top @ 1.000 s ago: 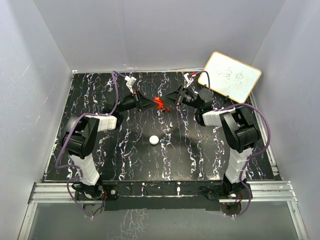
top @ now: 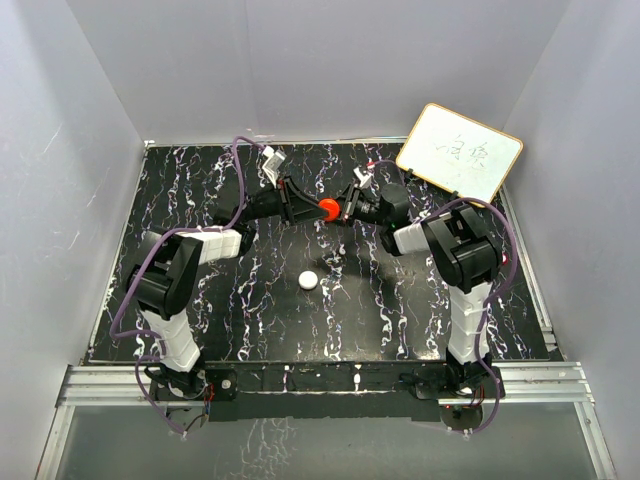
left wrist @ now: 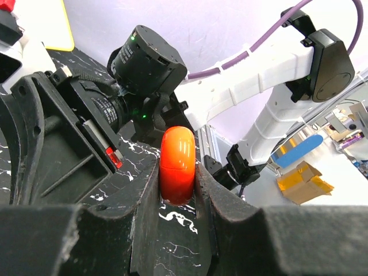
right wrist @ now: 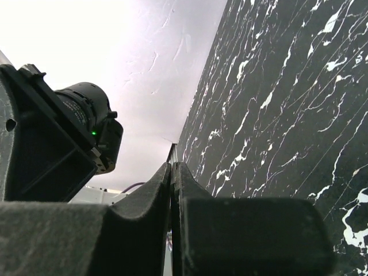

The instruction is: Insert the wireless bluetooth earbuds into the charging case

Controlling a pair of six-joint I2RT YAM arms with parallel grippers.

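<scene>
The orange-red charging case stands upright between the fingers of my left gripper, which is shut on it. Its lid meets the lower half along a thin, level seam. From above, the case shows as a round orange spot where the two arms meet. My right gripper is shut with nothing between its fingers; in the left wrist view its black frame is just left of the case. The case is out of sight in the right wrist view. No loose earbuds can be made out now; the arms cover part of the table.
A white round object lies on the black marbled table in front of the grippers. A whiteboard leans at the back right. The front of the table is mostly bare.
The right gripper has turned and shifted alongside the case. The left arm shifted slightly right.
</scene>
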